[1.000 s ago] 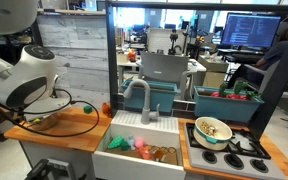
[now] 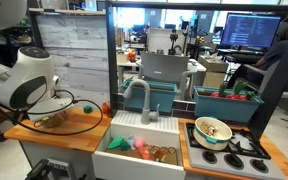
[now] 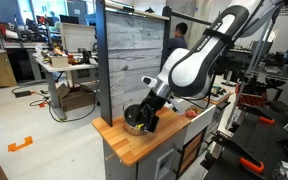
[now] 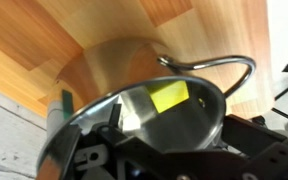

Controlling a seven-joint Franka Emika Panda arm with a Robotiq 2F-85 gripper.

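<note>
A shiny metal pot with a looped wire handle fills the lower middle of the wrist view. Inside it shows a yellow piece. My gripper is at the pot's opening, its dark parts overlapping the near side; it stands open, and I see nothing held. From the second exterior view, the pot rests on the wooden counter close to the upright post, with the gripper over its right side. The arm largely hides the pot in the first exterior view.
A white sink holding colourful items lies right of the counter. Beyond it, a stove carries a pan. A green item and orange items lie behind the arm. The grey panel bounds the back.
The arm's wrist has sunk a little toward the counter over the last second. The sink, stove and back items look unmoved.
</note>
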